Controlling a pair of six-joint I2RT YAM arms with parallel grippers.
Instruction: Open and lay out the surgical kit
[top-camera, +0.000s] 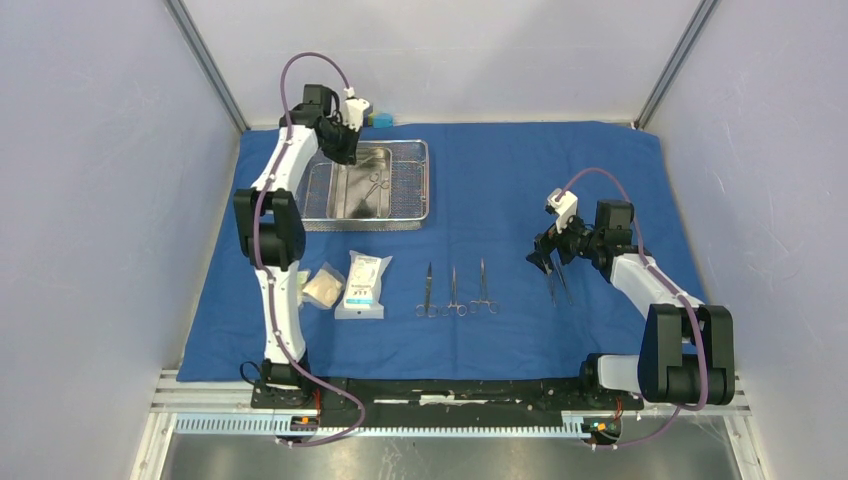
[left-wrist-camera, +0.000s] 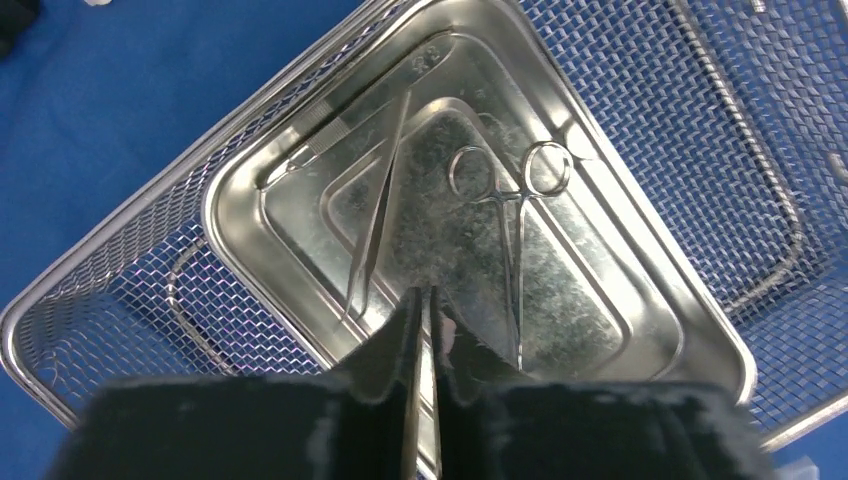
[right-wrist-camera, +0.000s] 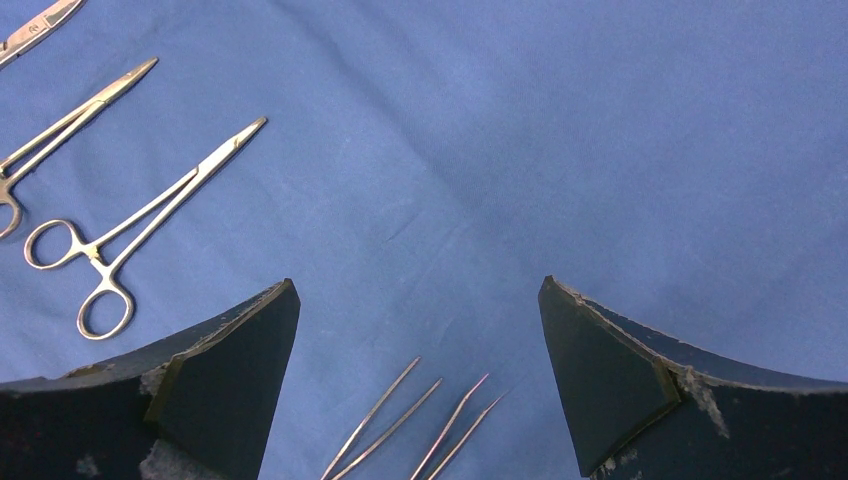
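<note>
In the left wrist view my left gripper hangs over the metal tray (left-wrist-camera: 640, 215), its dark fingertips close together. A narrow gap runs between them, with only bright metal showing behind it. Slim tweezers (left-wrist-camera: 378, 205) lie in the tray ahead of the fingertips. Beside them rests a ring-handled instrument (left-wrist-camera: 512, 235), its lower end partly behind my fingers. On the cloth's right side my right gripper is wide open. Below its gap two pairs of tweezers (right-wrist-camera: 375, 420) lie side by side, apart from the fingers, their lower ends out of frame.
A wire basket (top-camera: 425, 190) surrounds the tray at the back left. In front lie a white packet (top-camera: 362, 283), a smaller pouch (top-camera: 323, 287) and three ring-handled instruments, including one hemostat (right-wrist-camera: 165, 205). The blue cloth is bare in the middle back.
</note>
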